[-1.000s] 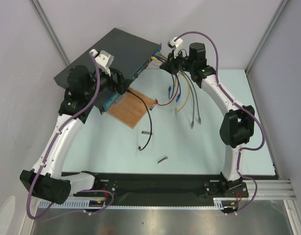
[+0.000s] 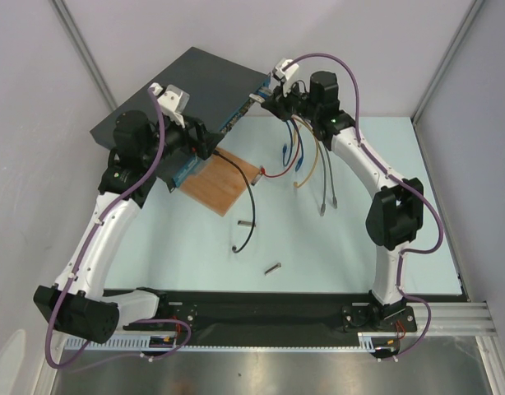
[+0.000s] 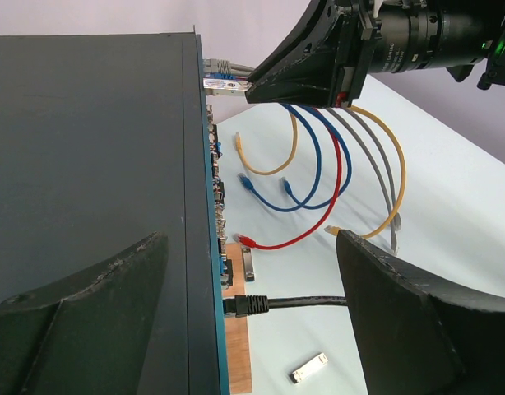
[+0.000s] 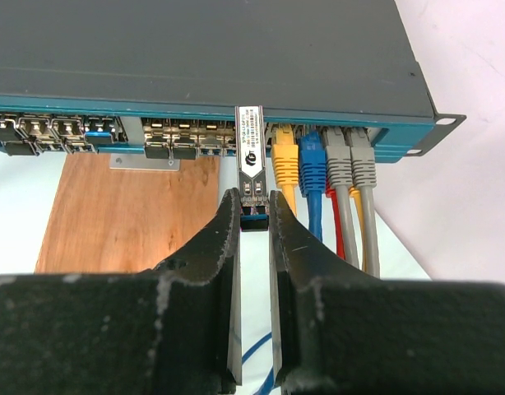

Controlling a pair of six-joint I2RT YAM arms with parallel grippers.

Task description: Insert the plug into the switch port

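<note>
A slim silver plug with a white label [image 4: 251, 148], an SFP-type module, is pinched at its near end by my right gripper. Its far end meets the port row of the dark switch [image 4: 203, 58]; how deep it sits I cannot tell. Seen from the left wrist, the plug [image 3: 226, 87] points straight at the switch's front edge, just below the grey cables. My left gripper stands open over the front edge of the switch [image 3: 88, 164], its fingers on either side of a black cable's plug [image 3: 251, 305] seated in the front.
Yellow [image 4: 284, 160], blue [image 4: 312, 164] and grey connectors [image 4: 338, 160] are plugged in right beside the module. Loose blue and red cables [image 3: 269, 247] lie beyond. Small modules [image 2: 273, 268] rest on the white table, whose front right is clear. A wooden board [image 2: 215, 185] lies under the switch.
My right gripper has moved left toward the switch front, bringing the plug up to the port row. My left arm looks still.
</note>
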